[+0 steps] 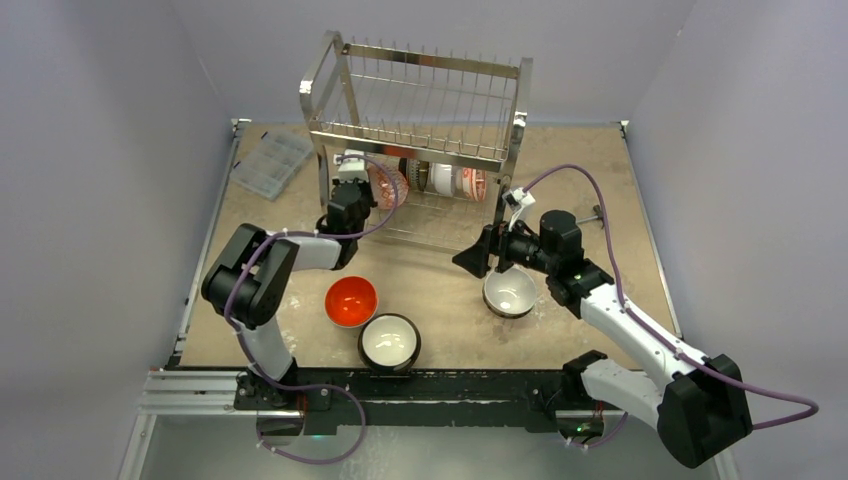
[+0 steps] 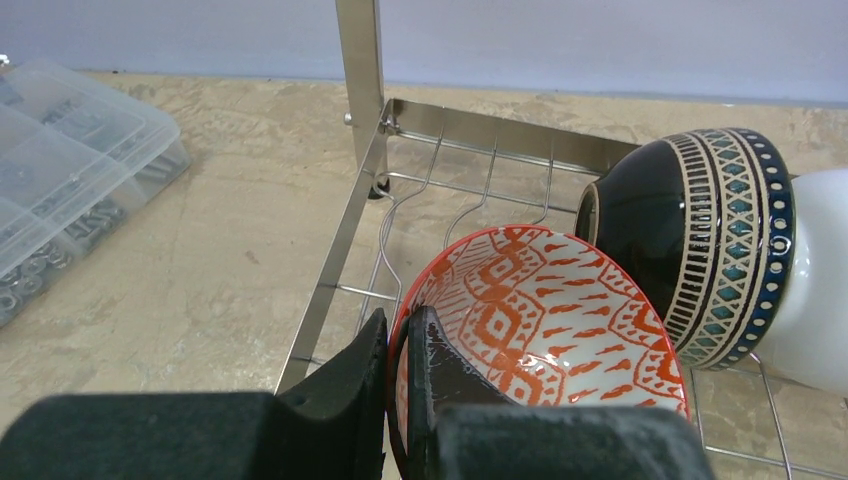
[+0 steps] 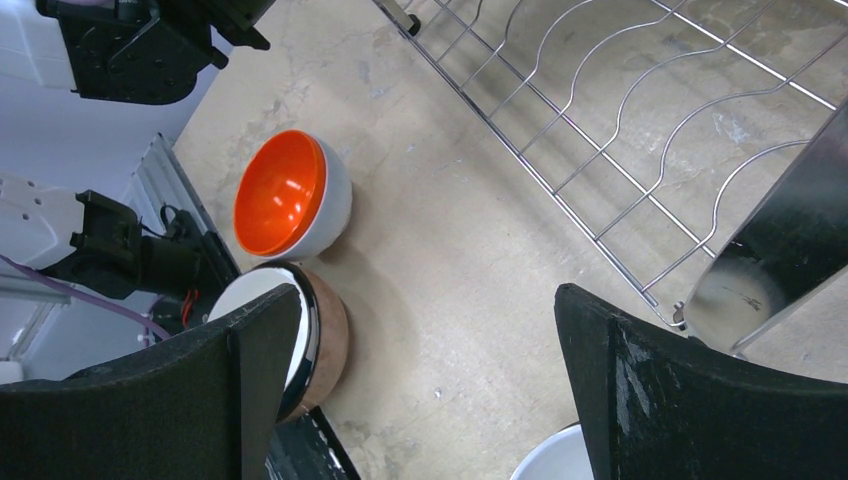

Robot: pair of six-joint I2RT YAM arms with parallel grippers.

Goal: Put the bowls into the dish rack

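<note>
My left gripper is shut on the rim of a red-patterned bowl (image 2: 540, 330), held inside the lower tier of the dish rack (image 2: 320, 300) beside a dark patterned bowl (image 2: 645, 230) and a white bowl (image 2: 815, 280). A red-and-white bowl (image 1: 472, 185) lies at the row's right. On the table are an orange bowl (image 1: 351, 298), a dark-rimmed bowl (image 1: 389, 340) and a white bowl (image 1: 509, 291). My right gripper (image 1: 478, 252) is open and empty at the rack's front right corner.
A clear parts box (image 1: 268, 165) lies left of the rack. The rack's steel upper tier (image 1: 430, 56) overhangs the bowls. The table is clear between rack and loose bowls.
</note>
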